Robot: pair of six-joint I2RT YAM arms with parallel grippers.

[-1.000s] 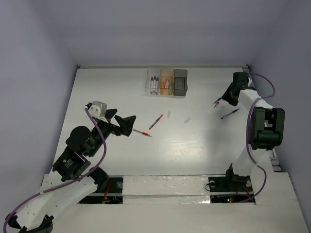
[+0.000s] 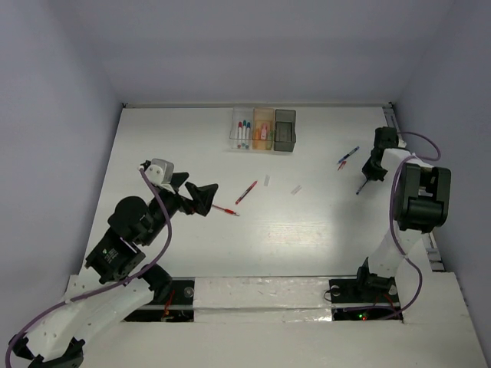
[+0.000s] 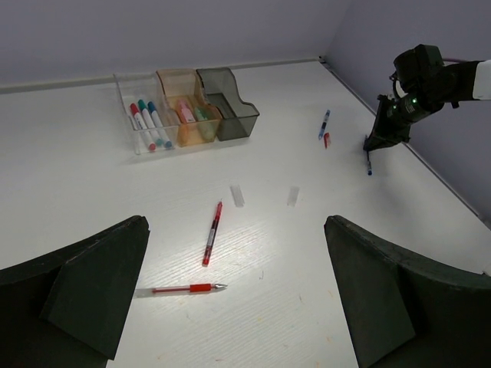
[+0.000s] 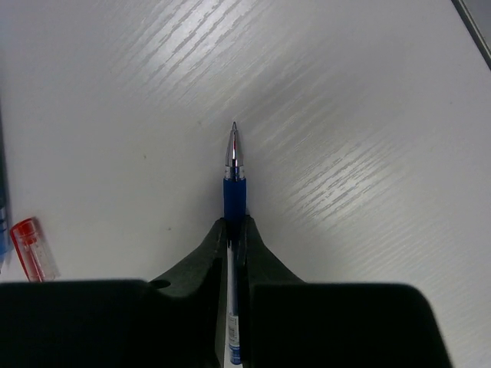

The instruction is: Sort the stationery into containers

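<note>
At the right of the table my right gripper (image 2: 370, 175) is shut on a blue pen (image 4: 235, 193); its metal tip points away from the fingers in the right wrist view. Whether the pen still touches the table I cannot tell. Beside it lie another blue pen (image 2: 348, 155) and a small red piece (image 4: 33, 249) with a clear end. My left gripper hangs open and empty above the left side. Below it are a red-and-black pen (image 3: 212, 234) and a red pen with a clear barrel (image 3: 188, 289).
At the back stand a clear container (image 3: 138, 146) with several markers, an orange container (image 3: 173, 77) with a few items, and a grey container (image 3: 238, 126) that looks empty. Two pale strips (image 2: 296, 189) lie mid-table. The front middle is clear.
My right gripper has come from near the other blue pen down to this one and closed on it. The pen has turned to a steeper angle. The left arm has shifted slightly.
</note>
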